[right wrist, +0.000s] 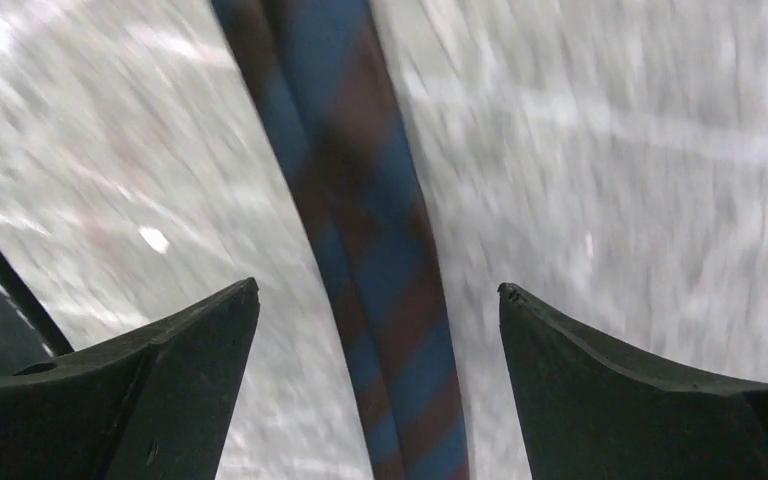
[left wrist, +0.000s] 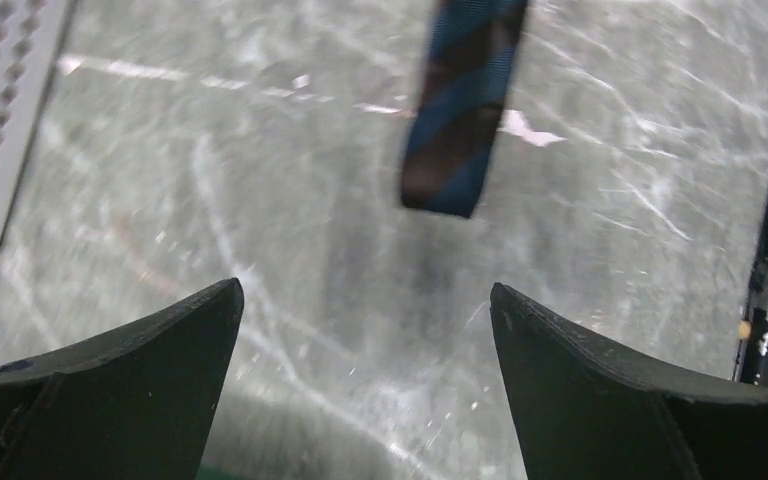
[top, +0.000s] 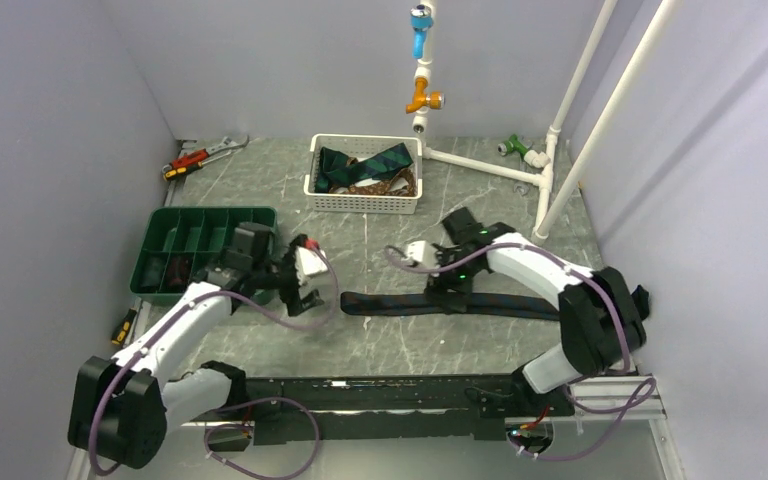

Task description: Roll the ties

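Note:
A dark blue and brown striped tie (top: 380, 303) lies stretched flat across the front middle of the worktop, its far right part partly behind the right arm. My left gripper (top: 300, 298) hangs left of the tie's end; in the left wrist view its fingers stand open, with that end (left wrist: 455, 150) ahead of them. My right gripper (top: 445, 300) is over the middle of the tie; in the right wrist view its fingers are open on either side of the tie (right wrist: 390, 320), holding nothing.
A white basket (top: 365, 204) of ties stands at the back centre. A green divided tray (top: 165, 215) is on the left, tools (top: 195, 160) behind it. White pipes (top: 480, 165) with valves occupy the back right.

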